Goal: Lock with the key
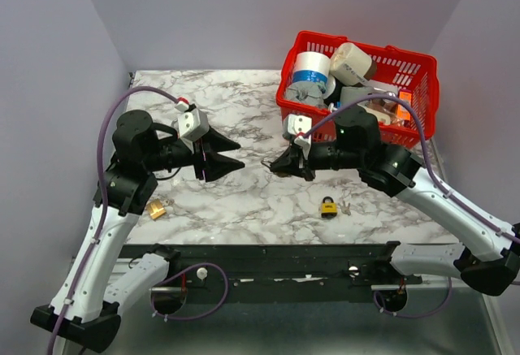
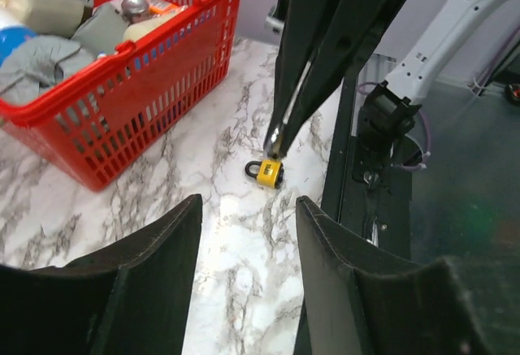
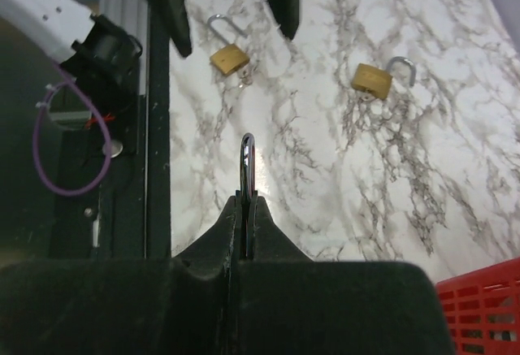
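Observation:
My right gripper [image 1: 275,168] is shut on a metal shackle [image 3: 248,160], which stands up between its fingers in the right wrist view. A brass-coloured bit beneath these fingers in the top view looks like the body of the held padlock; most of it is hidden. To the left, my left gripper [image 1: 236,154] hangs open and empty, its fingers [image 2: 183,225] well apart. A yellow padlock [image 1: 328,207] lies front right beside small keys [image 1: 345,207]. Two brass padlocks with raised shackles rest on the marble: one [image 3: 230,59] near the front edge, another [image 3: 372,80] farther back.
A red basket [image 1: 286,95] full of bottles and tins stands back right. A dark rail [image 1: 268,261] runs along the front edge. The marble top [image 1: 236,217] is clear between the grippers.

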